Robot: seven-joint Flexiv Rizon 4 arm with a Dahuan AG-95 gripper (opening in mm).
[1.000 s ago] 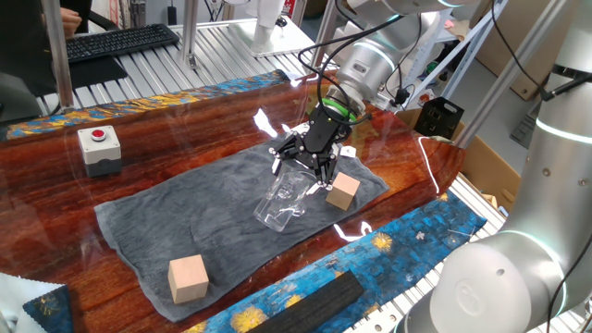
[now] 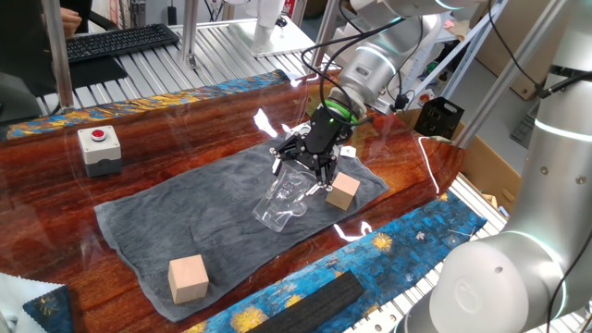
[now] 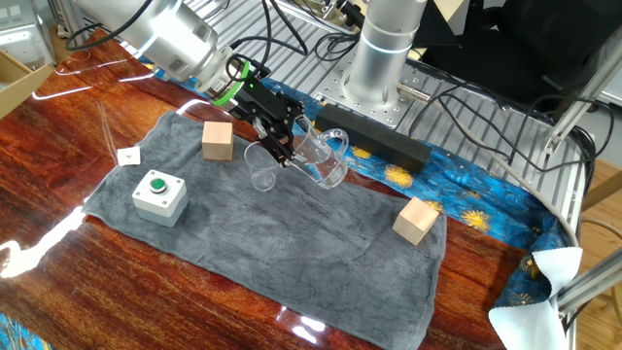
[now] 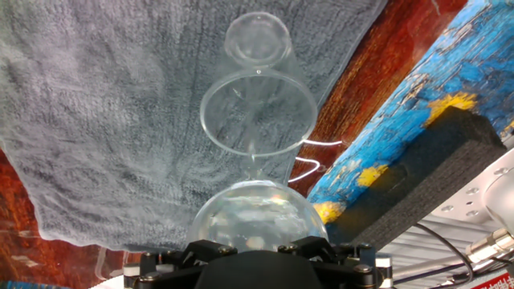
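Note:
My gripper (image 2: 303,176) points down over the grey towel (image 2: 185,222), at its right part in exterior view 1. Clear glassware lies under and between its fingers: a vessel (image 2: 271,215) that looks tilted there. Exterior view 2 shows a clear jug with a handle (image 3: 341,142) to the right of the gripper (image 3: 282,146), and a smaller clear cup (image 3: 261,181) just left. In the wrist view a rounded clear glass (image 4: 257,217) fills the space before the fingers, with the cup's rim (image 4: 202,120) beyond. Transparency hides whether the fingers press on the glass.
One wooden block (image 2: 342,191) stands close beside the gripper; another (image 2: 189,278) sits at the towel's far end. A white box with a green button (image 3: 160,197) and one with a red button (image 2: 100,148) stand on the table. The towel's middle is clear.
Barely anything differs. The arm and gripper stay in place, and the glass under them shows at most a very slight shift. Blocks and button boxes have not moved.

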